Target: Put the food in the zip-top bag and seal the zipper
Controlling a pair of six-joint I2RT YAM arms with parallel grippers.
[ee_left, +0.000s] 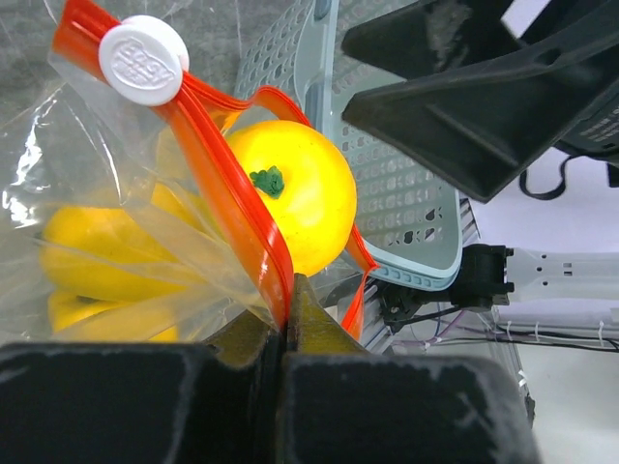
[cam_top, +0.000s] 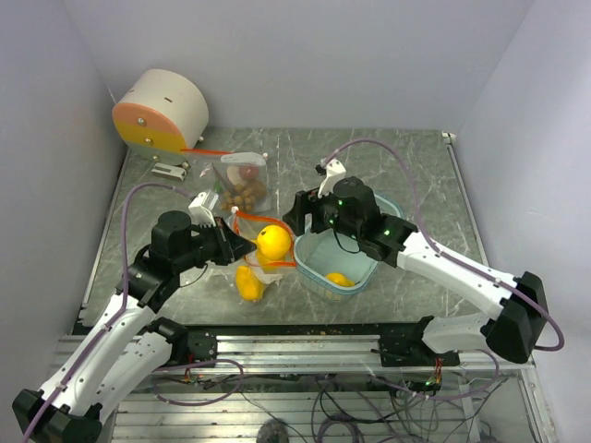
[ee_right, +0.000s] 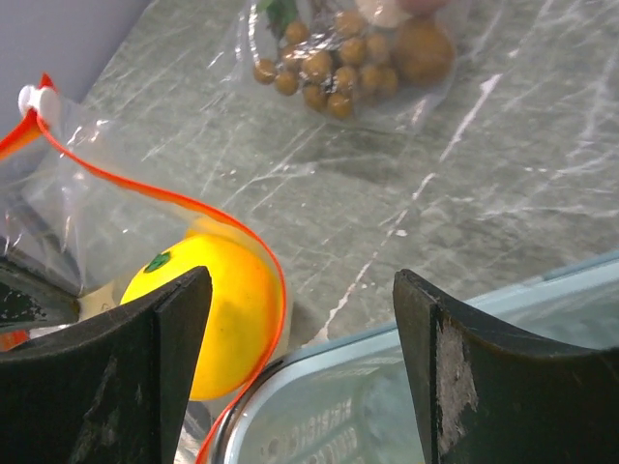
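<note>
My left gripper [cam_top: 242, 245] is shut on the orange zipper edge of an open zip bag [ee_left: 68, 164]. A round yellow fruit [ee_left: 300, 193] sits in the bag's mouth, with more yellow food [ee_left: 106, 251] inside under clear plastic. My right gripper [cam_top: 305, 205] hangs open over the left rim of the teal basket [cam_top: 369, 275], beside the bag, with nothing between its fingers. Another yellow item [cam_top: 340, 279] lies in the basket.
A filled bag [cam_top: 242, 189] of small round foods and larger produce lies behind the open bag. A cream and orange box [cam_top: 159, 113] stands at the back left. Bare counter [cam_top: 416, 185] lies at the back right.
</note>
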